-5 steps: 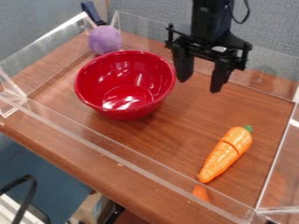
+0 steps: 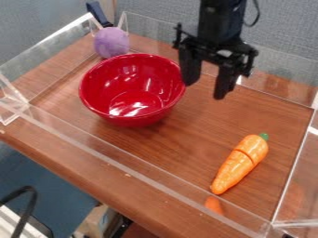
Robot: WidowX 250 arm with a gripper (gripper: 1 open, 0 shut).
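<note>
A black gripper hangs in the upper middle, above the wooden surface, with its two fingers spread apart and nothing visible between them. Left of and below it is a red bowl, empty. An orange toy carrot with a green tip lies at the lower right. A purple round object, perhaps an eggplant, sits at the back left.
Clear plastic walls edge the wooden surface. The middle of the surface between bowl and carrot is free. A black cable lies beyond the lower left edge.
The gripper has shifted slightly left compared with about a second ago. The bowl, carrot and purple object have not moved.
</note>
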